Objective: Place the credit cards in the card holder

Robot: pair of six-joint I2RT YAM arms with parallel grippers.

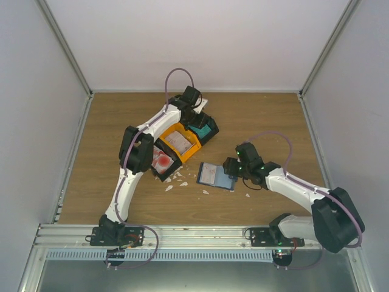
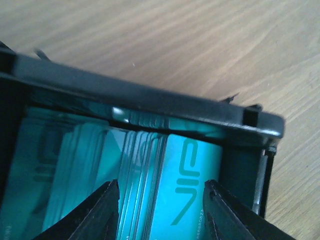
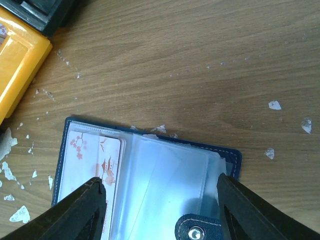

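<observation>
Teal cards stand packed in a black box, seen close up in the left wrist view. Over them is my left gripper, its fingers parted with nothing held between them. The card holder lies spread on the table in the right wrist view, navy-edged with clear sleeves. A white card with a pink floral print sits in its left sleeve. Above the holder's right part hangs my right gripper, fingers apart and empty. A navy strap with a snap shows between its fingers.
A yellow box of pale cards and a black box of red-and-white cards adjoin the teal cards' box. White scraps litter the table near the holder. The table's right side is clear.
</observation>
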